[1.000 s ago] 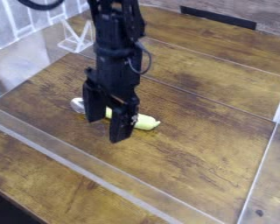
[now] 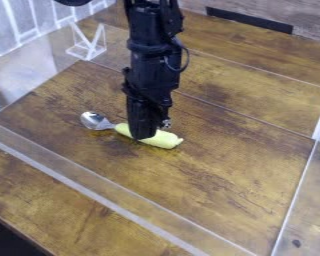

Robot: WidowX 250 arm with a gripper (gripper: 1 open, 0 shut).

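My black gripper [image 2: 147, 124] hangs from the arm in the middle of the view, its tips down over a spoon. The spoon has a shiny metal bowl [image 2: 95, 119] on the left and a pale yellow-green handle [image 2: 157, 140] reaching right, lying on the wooden table [image 2: 216, 190]. The fingers overlap the handle near where it meets the metal; whether they touch it or hold it is hidden.
Clear plastic walls edge the table at left and right [image 2: 314, 190]. A small white fixture [image 2: 89, 42] stands at the back left. The table is bare to the right and in front of the spoon.
The gripper has closed its fingers and moved back from in front of the spoon to over its handle, uncovering more of the handle. The spoon looks unmoved.
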